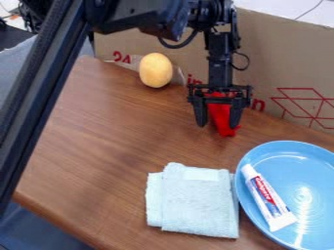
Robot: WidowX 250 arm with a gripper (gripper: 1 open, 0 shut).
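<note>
My gripper [217, 110] hangs over a red object [229, 128] at the back of the wooden table, near the cardboard backdrop. Its dark fingers straddle the upper part of the red object, which is partly hidden behind them; whether they grip it I cannot tell.
A yellow potato-like object [155, 70] sits at the back left. A folded white cloth [192, 200] lies at the front, beside a blue plate [310, 181] holding a toothpaste tube [268, 197]. The left and middle of the table [92, 146] are otherwise clear. A cardboard wall [294, 68] bounds the back.
</note>
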